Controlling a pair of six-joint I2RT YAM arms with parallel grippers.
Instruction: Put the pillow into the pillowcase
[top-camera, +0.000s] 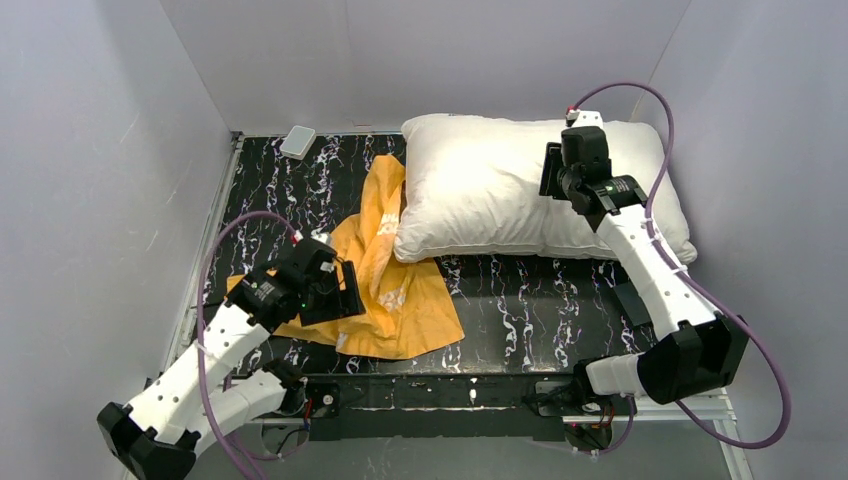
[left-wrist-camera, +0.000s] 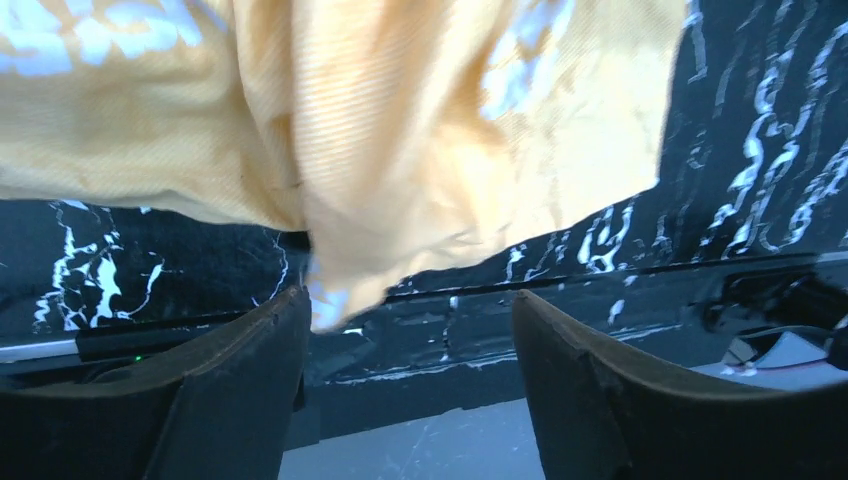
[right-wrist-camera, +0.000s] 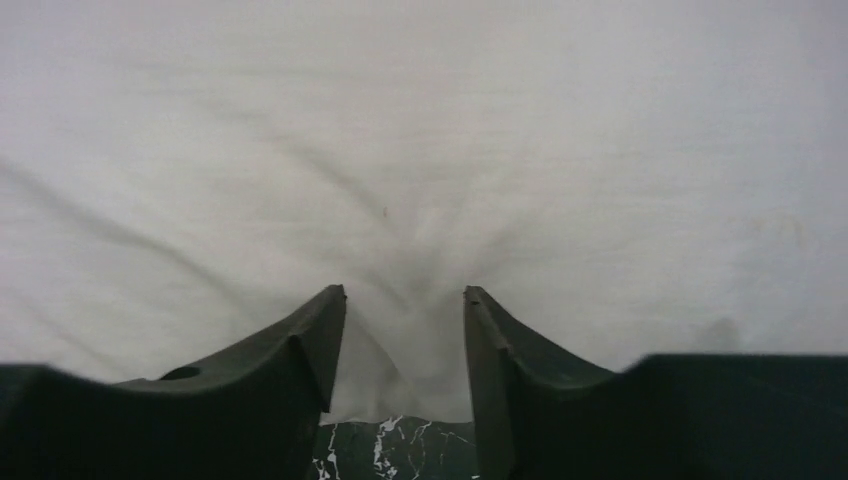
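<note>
The white pillow lies along the back right of the black marble table, its left end touching the orange pillowcase, which is spread loosely at left-centre with folds. My left gripper is above the pillowcase's lower part; in the left wrist view its fingers are apart, with the cloth's blurred edge beyond them. My right gripper is over the pillow's right half; in the right wrist view its fingers stand open against white fabric.
A small pale box sits at the back left. Bare table shows below the pillow at the front right, with a dark object near the right edge. Walls enclose the back and sides.
</note>
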